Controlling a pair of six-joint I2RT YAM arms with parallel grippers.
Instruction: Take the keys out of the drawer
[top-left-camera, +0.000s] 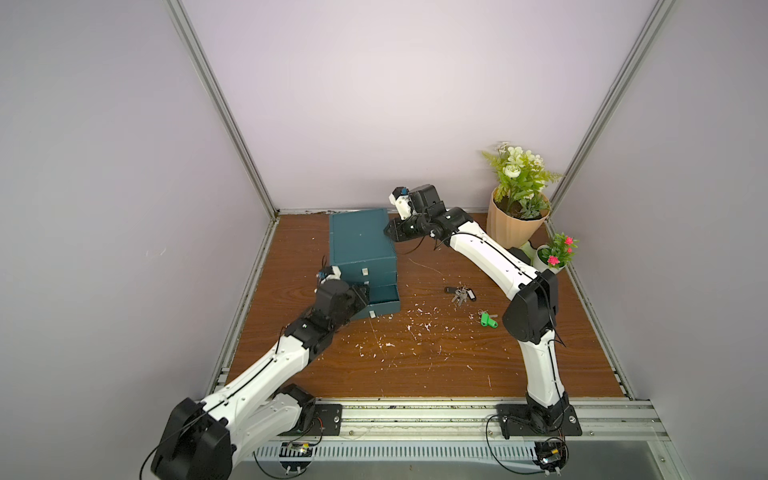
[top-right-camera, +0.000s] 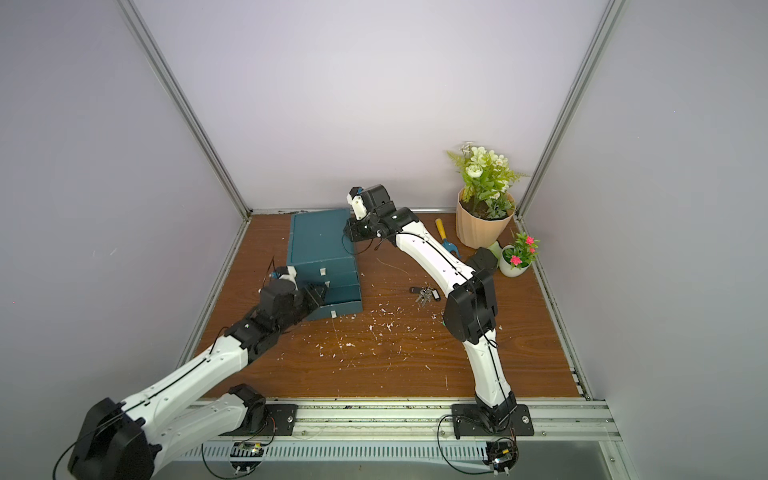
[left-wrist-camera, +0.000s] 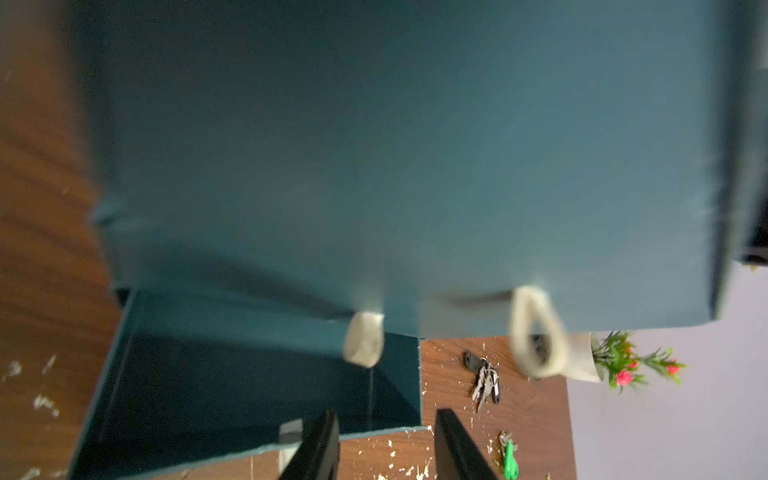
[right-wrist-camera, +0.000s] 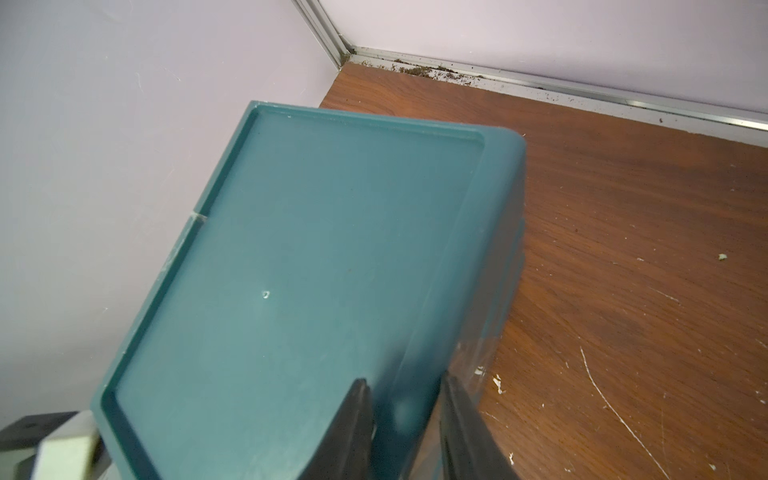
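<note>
A teal drawer box (top-left-camera: 358, 236) stands at the table's back left, its lower drawer (left-wrist-camera: 240, 376) pulled out; the visible interior looks empty. My left gripper is at the box's front, fingers apart with nothing seen between them. My right gripper is at the box's top right edge, fingers part open; whether they touch it is unclear. Keys with black fobs (top-left-camera: 461, 295) lie on the table right of the box, and keys with a green tag (top-left-camera: 488, 320) lie nearer the front.
A large potted white-flower plant (top-left-camera: 516, 220) and a small pink-flower pot (top-left-camera: 552, 256) stand at the right. A yellow-handled tool (top-right-camera: 442, 230) lies at the back. The front middle of the table holds only scattered debris.
</note>
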